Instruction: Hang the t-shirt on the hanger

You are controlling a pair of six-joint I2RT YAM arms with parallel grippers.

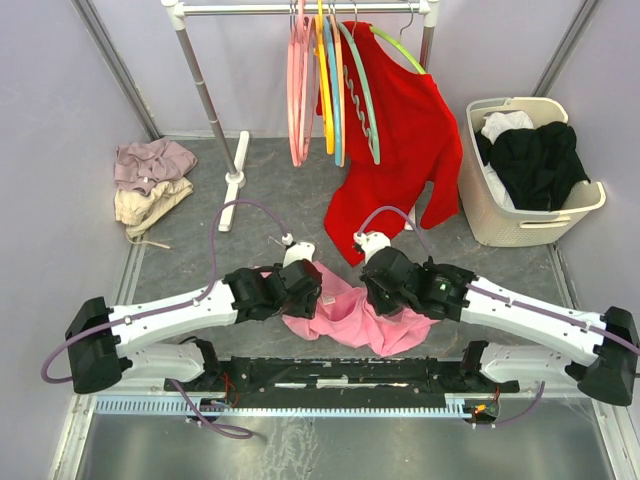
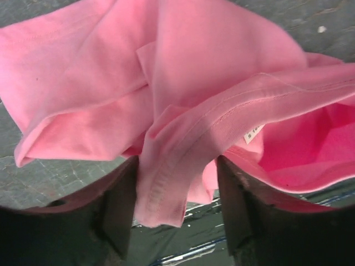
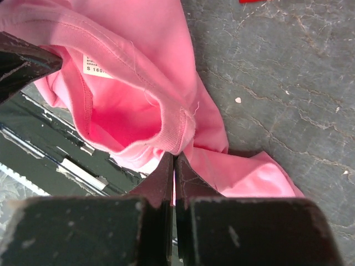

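Observation:
The pink t-shirt [image 1: 350, 327] lies crumpled low in front of my arms, its neck opening and white label [image 3: 97, 67] facing up. In the left wrist view a band of its neckline passes between the fingers of my left gripper, which stand apart with gaps on both sides of the cloth. My right gripper is shut on the opposite part of the neckline. Several empty hangers [image 1: 325, 90], pink, yellow, blue and green, hang from the rack's rail [image 1: 270, 9].
A red garment [image 1: 405, 140] hangs on a lime-green hanger [image 1: 398, 50] at the rack's right. At the right stands a cream basket [image 1: 520, 232] of clothes. Crumpled clothes [image 1: 150, 180] lie on the left. Bare grey floor [image 1: 285, 170] shows between.

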